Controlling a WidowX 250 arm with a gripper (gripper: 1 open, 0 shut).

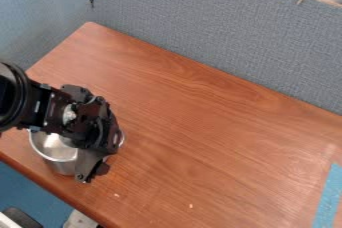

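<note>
The black robot arm reaches in from the left edge, and its gripper (94, 157) is low over a silver metal pot (54, 154) near the left front edge of the wooden table. The arm hides much of the pot and whatever may be inside it. The gripper's fingers overlap the pot's right side; whether they touch it, and how far they stand apart, is unclear from this view.
Grey padded walls (214, 42) bound the table at the back and left. The middle and right of the table are clear. A blue strip (327, 192) lies at the right edge.
</note>
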